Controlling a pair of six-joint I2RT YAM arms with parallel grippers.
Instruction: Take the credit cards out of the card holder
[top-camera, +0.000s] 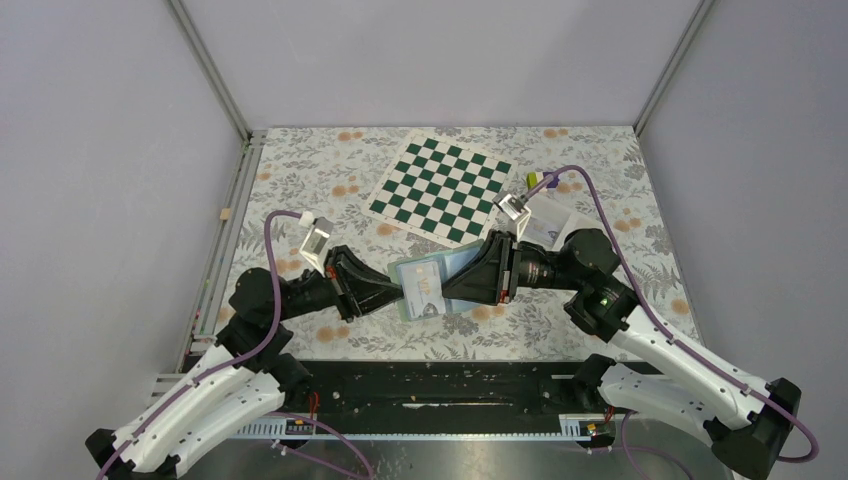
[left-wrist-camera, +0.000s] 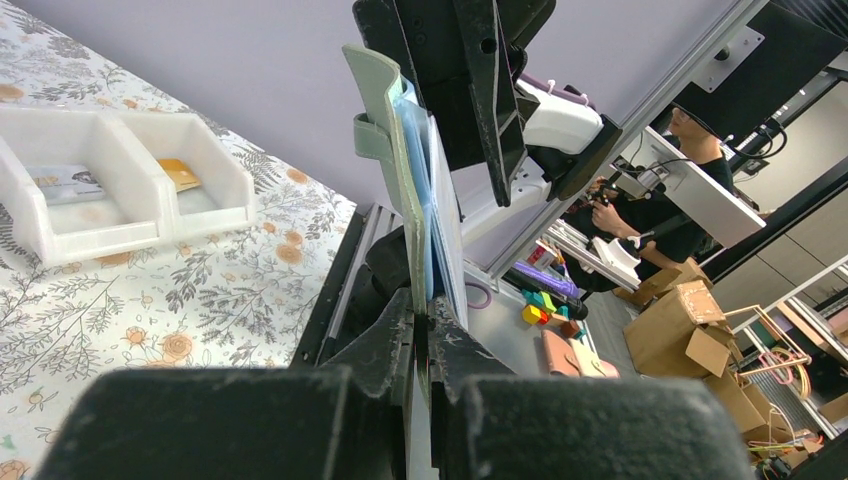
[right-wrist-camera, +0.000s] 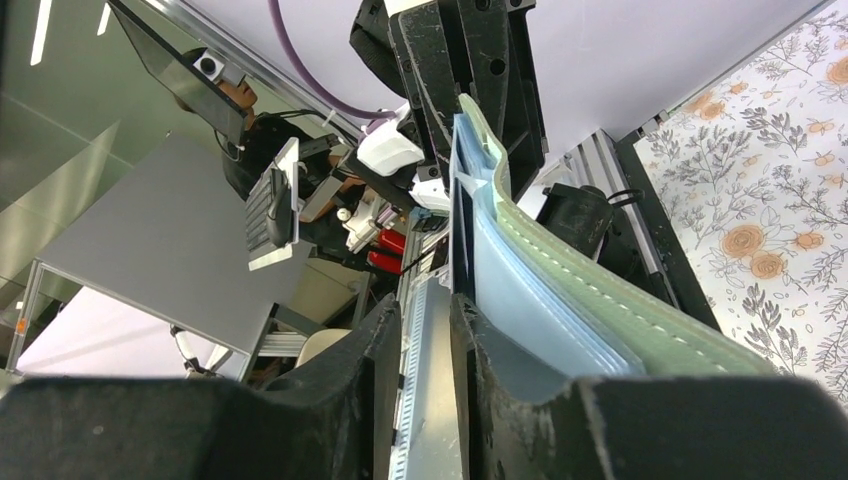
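Note:
A green and blue card holder is held up between my two arms, opened at its clear pages. A card with a picture on it faces up in one page in the top view. My left gripper is shut on the holder's left edge; the left wrist view shows the green cover running down between its fingers. My right gripper is part open, its gap empty. One of its fingers sits close against the blue pages; whether it touches a card is hidden.
A white two-part box holds a card and a yellow item. A green-and-white checkered mat lies flat behind the arms. The front of the flowered table is clear.

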